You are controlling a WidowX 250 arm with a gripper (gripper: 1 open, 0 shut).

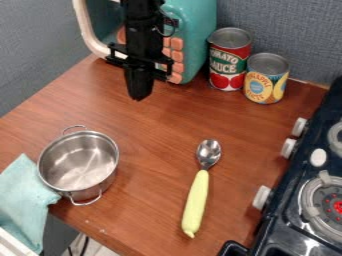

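The black robot gripper (140, 78) hangs at the top centre of the wooden table, in front of a teal rack (197, 28) with orange items; whether its fingers are open or shut is unclear. A steel pot (78, 165) stands at the lower left. A spoon (207, 154) with a yellow handle lies right of centre.
Two cans, a red one (229, 58) and a yellow one (266, 78), stand at the back right. A black stove (306, 215) fills the right side. A light cloth (23, 196) lies at the left edge. The table's middle (160, 130) is clear.
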